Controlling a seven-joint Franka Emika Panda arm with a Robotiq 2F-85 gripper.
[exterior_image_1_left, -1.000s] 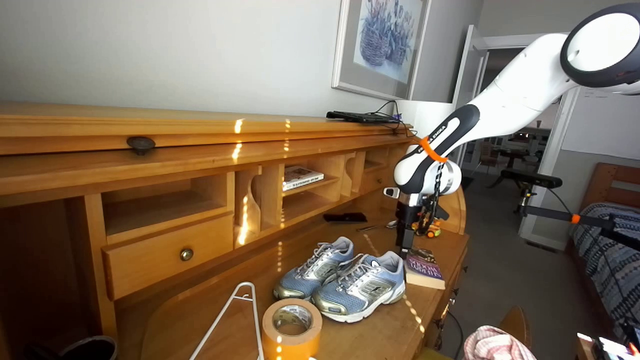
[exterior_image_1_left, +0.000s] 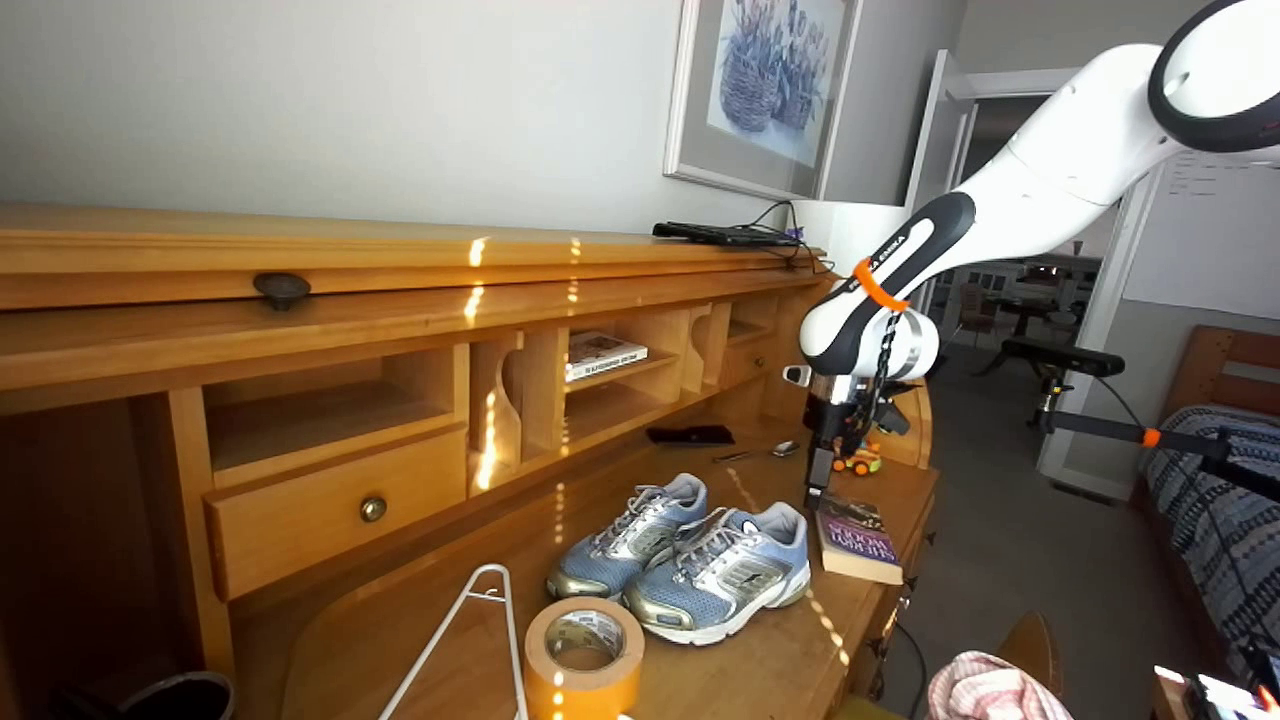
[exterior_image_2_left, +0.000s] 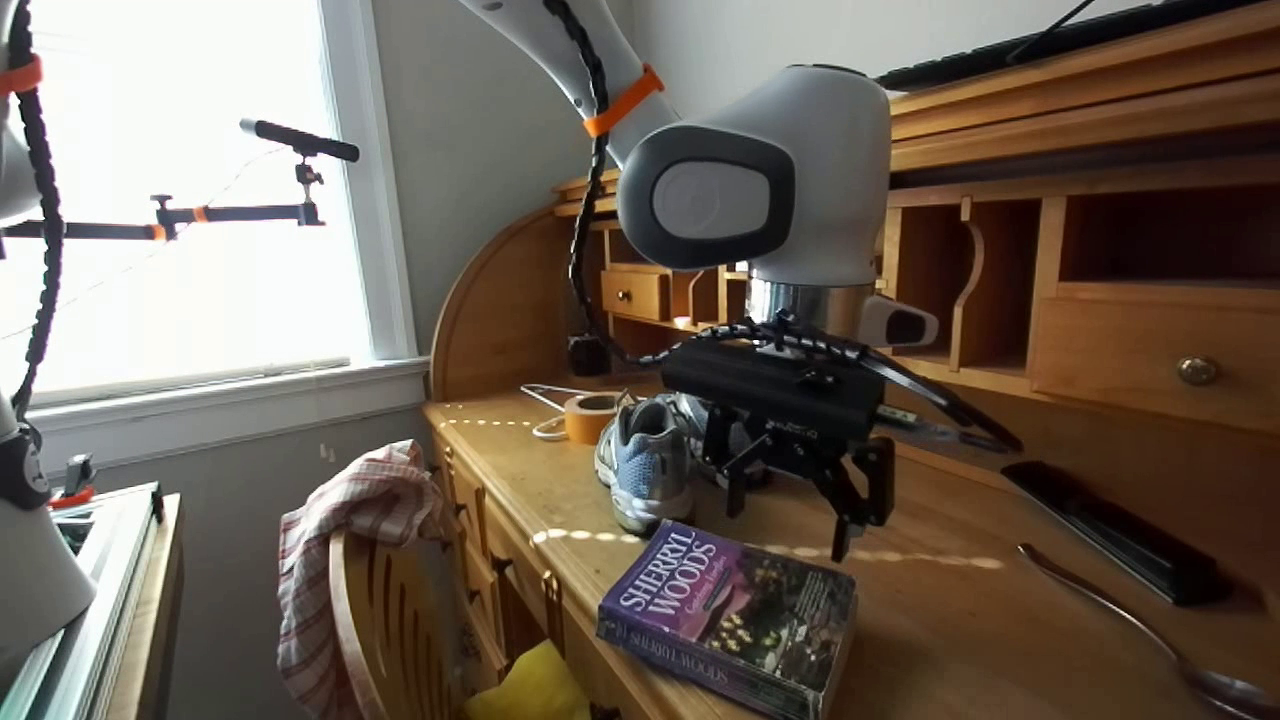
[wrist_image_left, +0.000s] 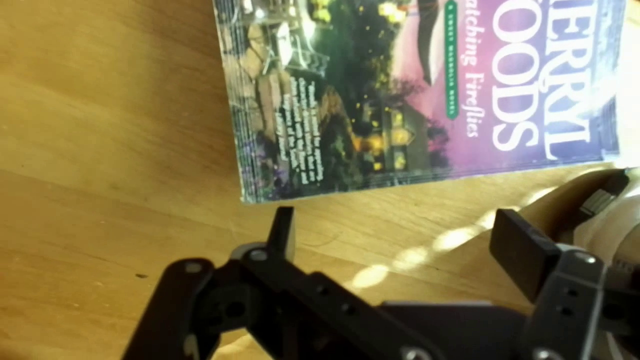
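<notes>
A purple paperback book (exterior_image_2_left: 732, 606) lies flat, cover up, near the front edge of the desk. Above the desk, between the book and the back compartments, my gripper (exterior_image_2_left: 786, 532) hangs open and empty. Seen from the wrist, the book (wrist_image_left: 384, 90) fills the upper part of the view, and the gripper has its fingertips spread just beyond the book's long edge, with bare wood between them. In exterior view 1 the gripper (exterior_image_1_left: 818, 494) is right at the book's (exterior_image_1_left: 861, 540) back-left side; contact cannot be made out.
Blue-grey running shoes (exterior_image_1_left: 720, 576) stand close beside the book. An orange tape roll (exterior_image_1_left: 584, 660) and a white hanger (exterior_image_1_left: 504, 612) lie farther along. Toward the back are a spoon (exterior_image_2_left: 1116, 612), a dark flat case (exterior_image_2_left: 1116, 528) and a small toy (exterior_image_1_left: 859, 458).
My gripper has shifted slightly right in exterior view 1, toward the desk's front edge. The book has slid a little the same way. The shoes have not moved.
</notes>
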